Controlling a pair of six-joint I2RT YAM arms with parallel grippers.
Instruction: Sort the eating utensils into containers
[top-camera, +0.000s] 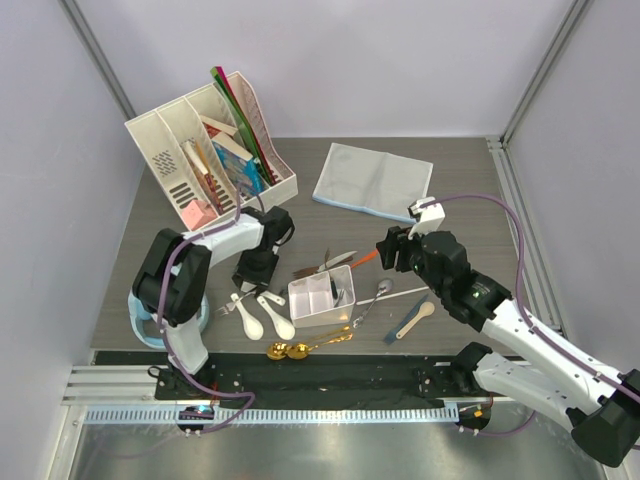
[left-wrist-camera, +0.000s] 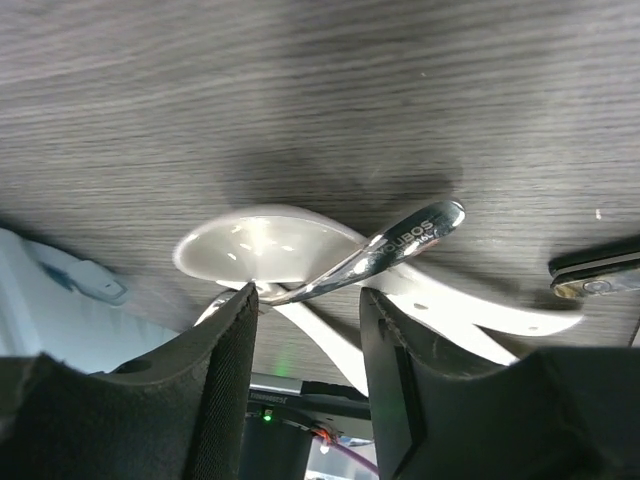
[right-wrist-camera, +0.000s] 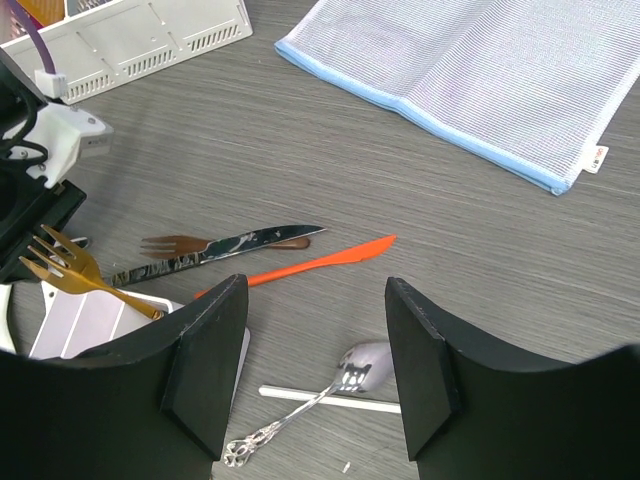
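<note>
My left gripper is part open over white spoons (left-wrist-camera: 250, 245) and a silver utensil handle (left-wrist-camera: 400, 240) lying across them. A small white container (top-camera: 321, 310) holds a few utensils. Right of it lie a silver spoon (right-wrist-camera: 362, 365) and an orange knife (right-wrist-camera: 345, 256), and behind it a dark knife (right-wrist-camera: 262, 237) and a wooden fork (right-wrist-camera: 190, 244). Gold spoons (top-camera: 298, 350) lie at the front edge. My right gripper stands open above the right-hand utensils, nothing between its fingers.
A large white organizer (top-camera: 150, 135) stands at back left, a blue-edged mesh mat (top-camera: 370, 180) at the back, and a light-blue bowl (top-camera: 150, 335) at front left. The right middle of the table is fairly clear.
</note>
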